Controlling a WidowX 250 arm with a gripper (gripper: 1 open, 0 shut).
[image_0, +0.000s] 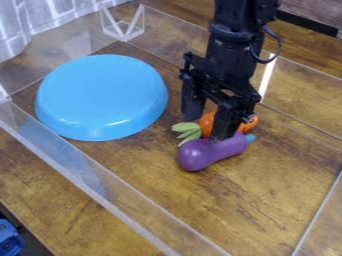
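Note:
The black gripper (219, 112) reaches down from the top of the view over an orange carrot (243, 124) with green leaves and a purple eggplant (214, 151) lying just in front of it. The gripper's fingers overlap the carrot in this view. Whether they are open or shut on it is hard to tell.
A large blue oval object (100, 92) lies to the left on the wooden surface (160, 205). A blue item (8, 240) sits at the lower left corner. Clear wood lies in front and to the right.

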